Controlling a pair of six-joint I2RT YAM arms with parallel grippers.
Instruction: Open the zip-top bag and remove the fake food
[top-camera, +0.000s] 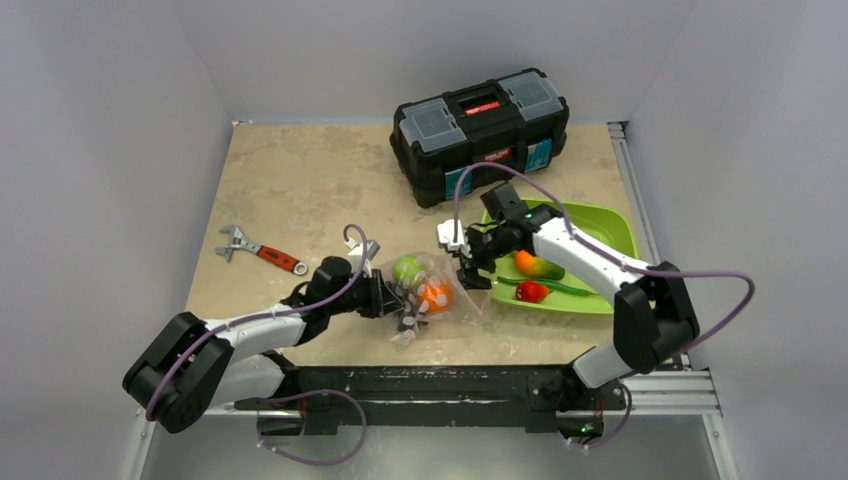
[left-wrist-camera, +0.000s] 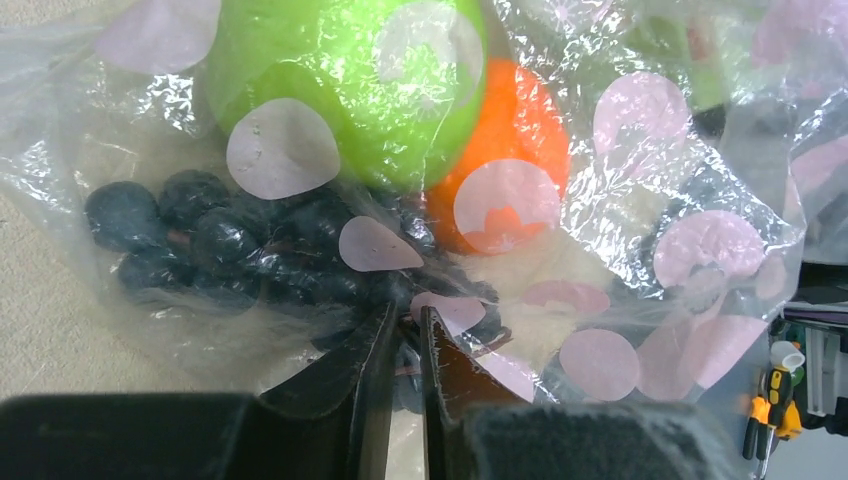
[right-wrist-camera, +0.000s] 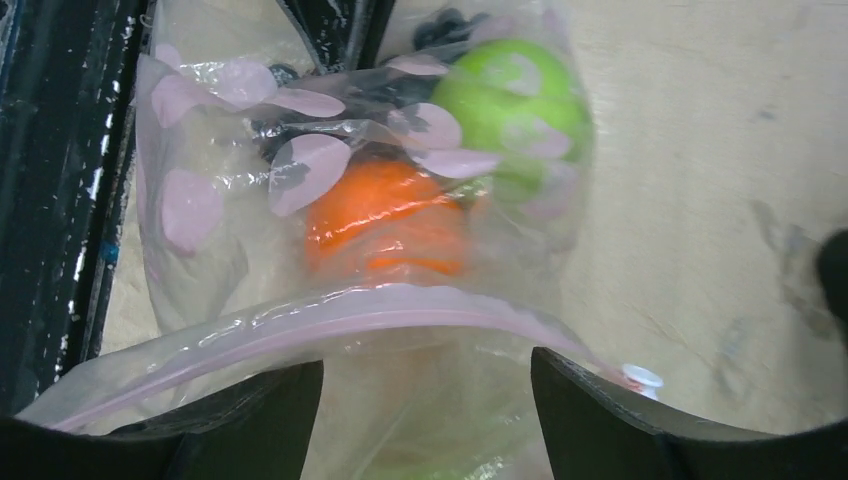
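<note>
The clear, pink-dotted zip bag (top-camera: 462, 303) lies mid-table, holding a green apple (left-wrist-camera: 350, 90), an orange (right-wrist-camera: 390, 215) and dark grapes (left-wrist-camera: 215, 245). At the grape end, my left gripper has its fingertips against the bag with only a narrow gap between them; whether they pinch plastic or stem is unclear. The right gripper is open at the opposite end. The bag's pink zip edge (right-wrist-camera: 390, 305) arches across in front of its fingers, the mouth gaping.
To the right, a green tray (top-camera: 625, 240) carries a mango (top-camera: 538, 265), a red pepper (top-camera: 531, 291) and a long green vegetable. Behind stands a black toolbox (top-camera: 480, 125). A red-handled wrench (top-camera: 275, 255) rests at left, with bare table around it.
</note>
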